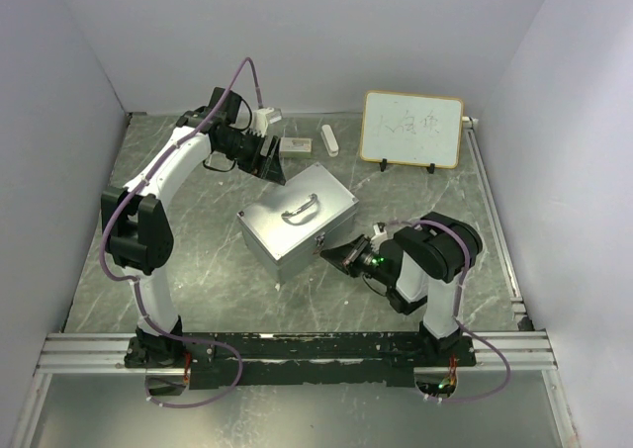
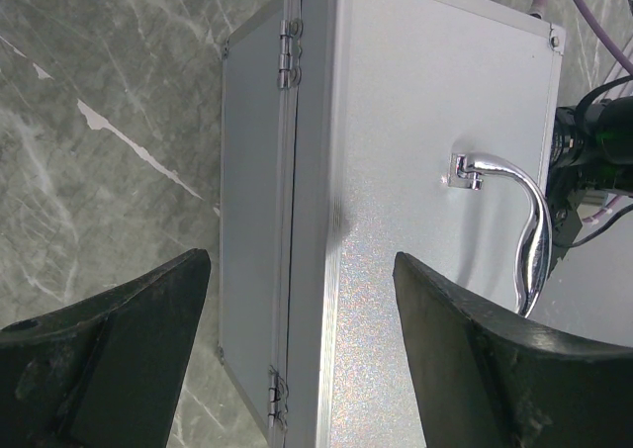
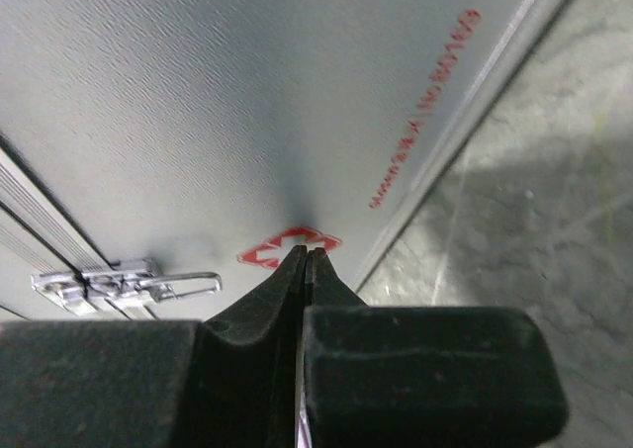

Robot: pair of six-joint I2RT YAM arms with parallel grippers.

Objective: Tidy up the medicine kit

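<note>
A closed silver metal medicine kit [image 1: 272, 216] stands in the middle of the table, its curved handle [image 1: 301, 210] standing up from the lid. My left gripper [image 1: 276, 167] hovers over the kit's far hinge edge. In the left wrist view its fingers [image 2: 465, 369] are well apart, with the lid, handle, hinges and some bare table [image 2: 289, 52] behind them. At the kit's front right side, my right gripper is shut, with nothing visible between its tips. The latch [image 3: 129, 285] shows to its left, and a red cross mark [image 3: 289, 246] lies just beyond the tips. The kit's inside is hidden.
Behind the kit are a small pale box [image 1: 296, 146] and a white oblong item [image 1: 329, 139]. A whiteboard [image 1: 412, 129] on black feet stands at the back right. Bare table [image 1: 203, 245] lies to the kit's left.
</note>
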